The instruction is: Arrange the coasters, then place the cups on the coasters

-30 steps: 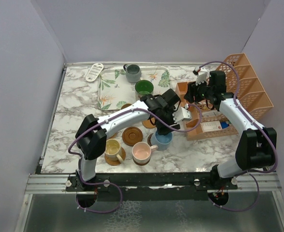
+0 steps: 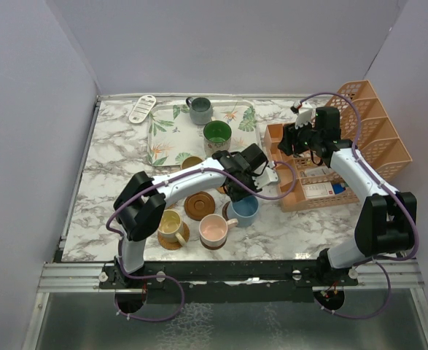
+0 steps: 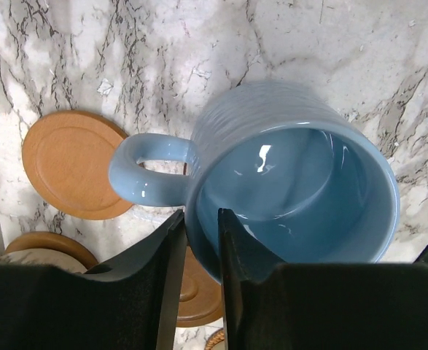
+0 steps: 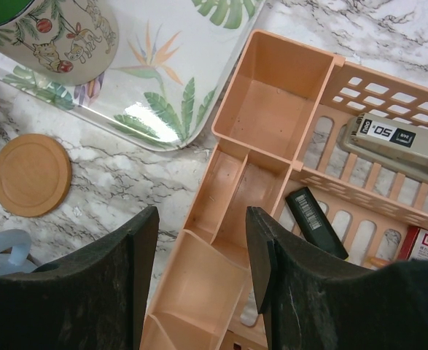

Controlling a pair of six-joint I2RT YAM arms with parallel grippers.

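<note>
A blue cup (image 2: 244,215) stands near the front middle, beside wooden coasters (image 2: 199,205). In the left wrist view the cup (image 3: 294,189) fills the middle, its handle toward a coaster (image 3: 74,164). My left gripper is over the near rim, its fingers part open and straddling the cup's wall, one inside. My right gripper stands open above the divided orange organizer (image 4: 177,292) with nothing between its fingers.
A pink cup (image 2: 214,230) and a yellow cup (image 2: 171,224) stand on coasters at the front. A tray (image 2: 162,135) with a green cup (image 2: 217,135) and a dark cup (image 2: 200,111) lies behind. The table's left side is clear.
My left gripper has shifted slightly at the blue cup. The right arm and the cups look unmoved.
</note>
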